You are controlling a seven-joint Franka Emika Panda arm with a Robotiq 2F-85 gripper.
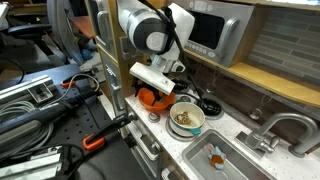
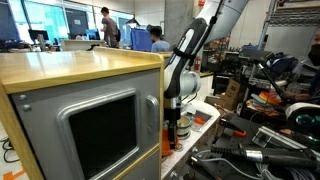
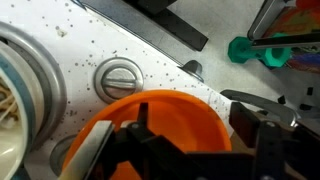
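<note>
An orange bowl [image 1: 154, 101] sits on the stove top below my gripper [image 1: 152, 88]. In the wrist view the orange bowl [image 3: 180, 112] fills the lower middle, under the gripper. My fingers stand open, with dark parts at the bottom of that view overlapping the bowl. Whether they touch its rim I cannot tell. To the right of the bowl, a pale pot [image 1: 186, 120] with small light-coloured pieces inside stands on a burner; part of it shows as a pot [image 3: 14, 110] at the left edge of the wrist view.
A sink [image 1: 212, 158] and a faucet [image 1: 268, 130] lie to the right. The microwave [image 1: 195, 30] is behind the arm. Below the counter edge an oven handle [image 1: 142, 142] runs along the front. A green object [image 3: 250, 50] lies lower down, beyond the counter edge.
</note>
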